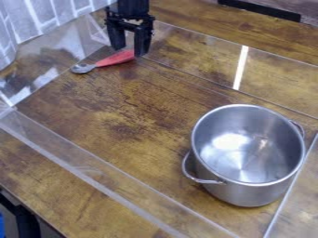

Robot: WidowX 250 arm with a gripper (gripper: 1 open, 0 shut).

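Note:
My black gripper (129, 37) is at the top of the camera view, just above and behind a red-handled utensil (117, 59) with a silver head, which lies on the wooden table at the back left. Whether its fingers are open or shut, or touch the handle, is hard to tell. A large steel pot (245, 151) with side handles stands at the front right, empty.
Clear plastic walls run along the left, back and right of the wooden work surface. The middle of the surface is free. A patterned cloth or panel (32, 28) is at the upper left.

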